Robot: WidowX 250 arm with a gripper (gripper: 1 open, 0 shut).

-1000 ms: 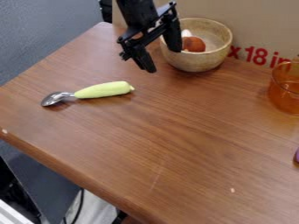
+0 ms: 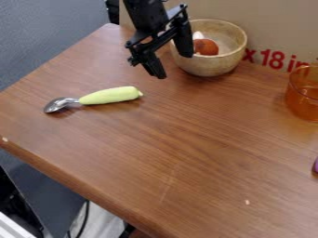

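My black gripper point(image 2: 168, 56) hangs over the back of the wooden table, just left of a light wooden bowl point(image 2: 214, 63). Its fingers are spread apart, with nothing visible between them. Inside the bowl sit a reddish-brown round object point(image 2: 205, 46) and something white, partly hidden by the gripper. In front and to the left of the gripper, a spoon point(image 2: 59, 104) with a pale yellow-green handle point(image 2: 112, 95) lies on the table.
An orange translucent container point(image 2: 302, 93) stands at the right edge, with a small purple object below it, mostly out of view. A cardboard box point(image 2: 280, 28) backs the table point(image 2: 174, 167). The middle and front are clear; the left edge drops off.
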